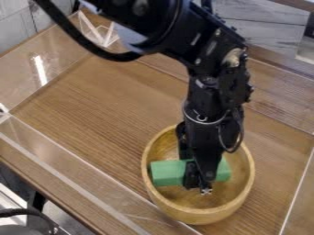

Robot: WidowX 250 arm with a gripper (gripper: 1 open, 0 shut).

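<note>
A yellow-tan bowl [190,207] stands on the wooden surface at the lower centre. In it lies a green block [168,173]. The black gripper [204,177] reaches down from the top into the bowl and is shut on the green block at its middle, which the fingers partly hide.
The wooden surface [86,115] is clear to the left and behind. Clear plastic edging runs along its left side. A grey wall stands at the back, and a black cable loops over the top left.
</note>
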